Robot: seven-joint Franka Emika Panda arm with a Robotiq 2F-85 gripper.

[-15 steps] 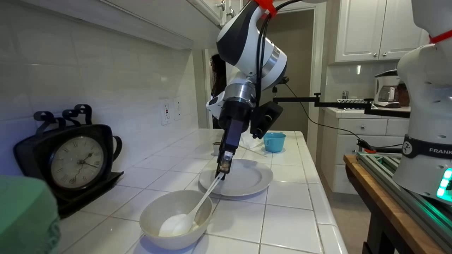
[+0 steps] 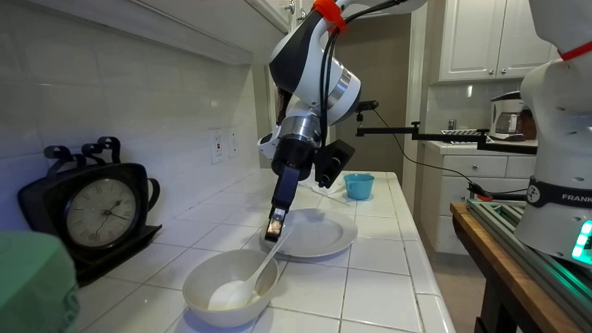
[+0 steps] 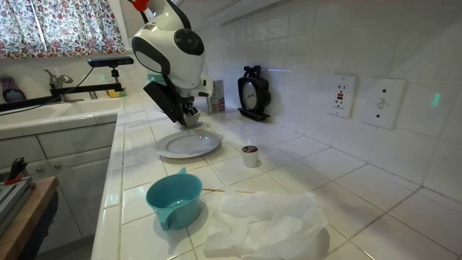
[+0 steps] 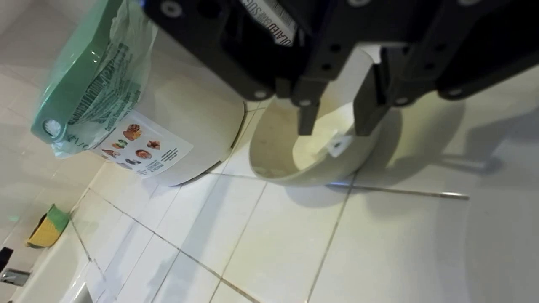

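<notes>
A white spoon (image 2: 261, 271) leans in the grey-white bowl (image 2: 195, 288), its handle sticking up over the rim toward the plate. My gripper (image 2: 273, 232) is above the gap between bowl and plate, close to the handle's upper end. Seen from the wrist, the gripper has its fingers (image 4: 309, 117) apart. The spoon's handle end (image 4: 339, 144) shows just below and between the fingertips, and I see no grip on it. The bowl (image 4: 275, 144) lies beyond, partly hidden by the fingers.
Behind the gripper lies a white plate (image 2: 333, 236). A blue cup (image 3: 175, 199), a small white pod (image 3: 250, 158) and crumpled paper (image 3: 264, 225) occupy the counter's other end. A black clock (image 2: 102, 211) stands by the wall. A green-lidded tub (image 4: 177, 111) stands beside the bowl.
My gripper has shifted left in exterior view 1, from over the plate's middle toward its left edge and slightly nearer the camera. Spoon and bowl look unmoved.
</notes>
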